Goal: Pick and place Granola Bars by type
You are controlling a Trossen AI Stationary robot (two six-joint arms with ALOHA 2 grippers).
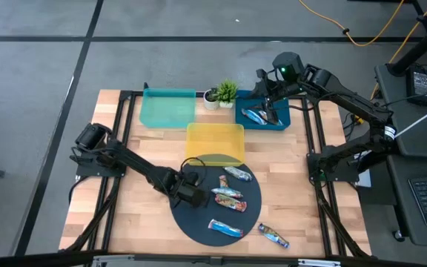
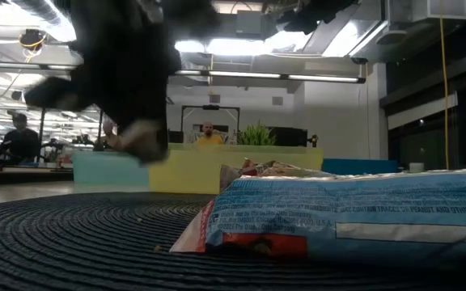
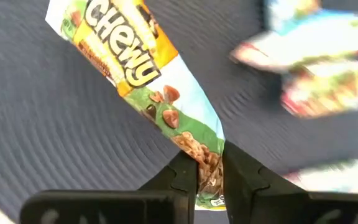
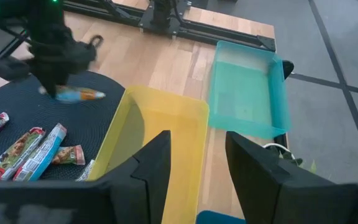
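The Chewy granola bar (image 3: 160,102), orange, green and pale blue, is pinched near one end by my left gripper, which is shut on it. From the right wrist view, that bar (image 4: 79,94) hangs just over the dark round mat (image 4: 92,124), under the blurred left arm. Several other bars lie on the mat, among them a blue one (image 1: 225,228), a red-and-brown one (image 1: 230,202) and a blue-white one (image 1: 238,173). My right gripper stands open and empty, above the blue bin (image 1: 274,124), which holds blue bars (image 1: 254,117).
A yellow bin (image 1: 215,139) stands behind the mat, with a teal bin (image 1: 167,109) at the back left. A potted plant (image 1: 227,93) is between the teal and blue bins. One bar (image 1: 273,236) lies on bare wood at the front right.
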